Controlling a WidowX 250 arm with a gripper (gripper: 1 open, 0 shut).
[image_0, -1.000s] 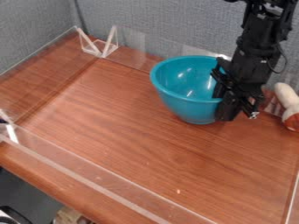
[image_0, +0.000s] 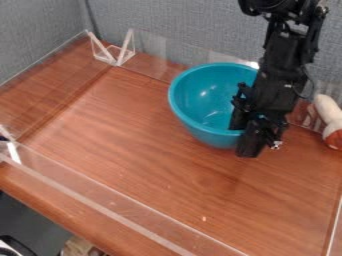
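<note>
A teal bowl (image_0: 201, 105) sits on the wooden table (image_0: 147, 200) at the middle back. My black gripper (image_0: 254, 135) reaches down from the upper right at the bowl's right side, low near the table, overlapping the bowl's rim. Whether its fingers hold the rim is hard to tell.
A white and red object (image_0: 329, 123) lies at the right edge behind the gripper. A clear plastic bracket (image_0: 110, 50) is at the back left. Clear barriers run along the edges. The table's left and front are clear.
My gripper has moved down and toward the front, slightly left. The bowl has shifted a little to the left.
</note>
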